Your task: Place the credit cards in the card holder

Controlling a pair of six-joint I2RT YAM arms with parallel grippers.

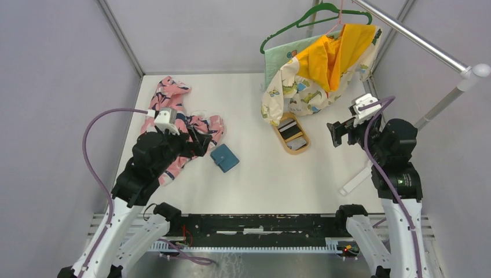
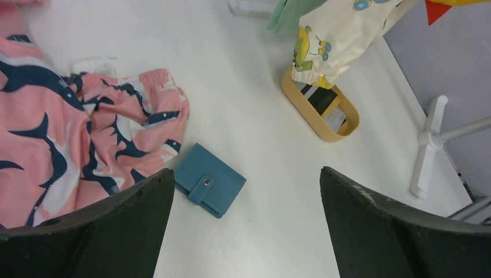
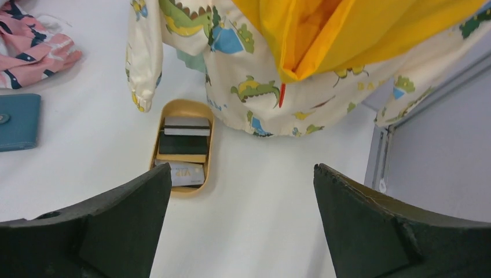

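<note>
A closed blue card holder (image 1: 224, 158) with a snap strap lies on the table, left of centre. Right of it, a tan oval tray (image 1: 307, 145) holds several cards (image 3: 184, 143), dark, tan and silver-grey, partly overlapping. My left gripper (image 1: 202, 145) hovers to the upper left of the holder, its dark fingers (image 2: 124, 223) spread wide with nothing between them. To the right of the tray, my right gripper (image 1: 336, 133) is raised above the table, also open and empty, its fingers (image 3: 124, 217) well apart. No gripper touches the holder or the cards.
A pink patterned cloth (image 2: 43, 133) lies crumpled left of the holder. Yellow and dinosaur-print clothes (image 1: 324, 66) hang from a green hanger (image 1: 324, 8), with their lower edge over the tray's far end. Between holder and tray the table (image 1: 255, 174) is clear.
</note>
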